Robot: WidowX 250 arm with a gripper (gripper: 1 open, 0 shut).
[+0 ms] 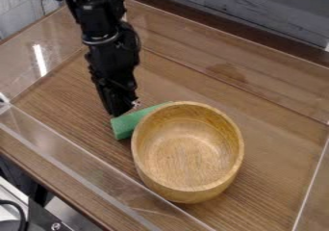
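My black gripper (pixel 118 107) hangs over the table (pixel 77 129) at left centre, just above and behind a green object (pixel 129 121). That object lies flat against the left side of a large yellow bowl (pixel 188 166), partly hidden by it. The fingertips are dark and small; whether they are apart or together is hard to make out, and I see nothing held between them.
The bowl takes up the front centre-right of the wooden table. The back and right of the table are clear. A raised rim edges the back, and a dark cable lies at the lower left.
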